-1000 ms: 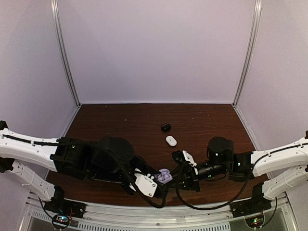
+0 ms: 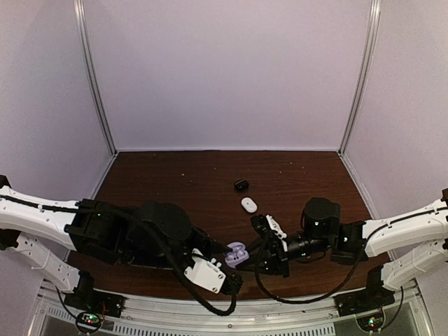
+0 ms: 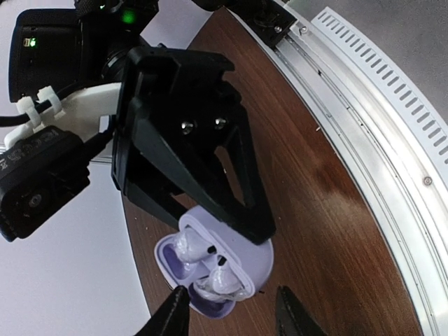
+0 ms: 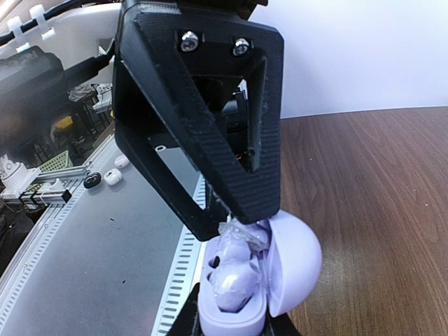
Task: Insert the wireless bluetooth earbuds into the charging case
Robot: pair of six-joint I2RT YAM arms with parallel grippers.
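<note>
The lilac charging case [image 2: 236, 255] is held up off the table near the front middle, its lid open. My right gripper [image 2: 250, 262] is shut on the case from the right. Two glossy lilac earbuds, one [image 3: 189, 246] beside the other [image 3: 225, 278], sit in the case in the left wrist view; how deep they are seated I cannot tell. My left gripper has its fingertips well apart, facing the case, with no earbud visibly gripped. In the right wrist view its fingers [image 4: 259, 203] come close over the far earbud; whether they touch is unclear.
A small black case [image 2: 241, 185] and a white case [image 2: 248, 205] lie closed on the brown table [image 2: 168, 182] behind the arms. The back of the table is otherwise clear. A metal rail [image 2: 238, 306] runs along the front edge.
My left gripper has shifted slightly left and toward the front, away from the case, leaving more of it visible. The right arm and the case have barely moved.
</note>
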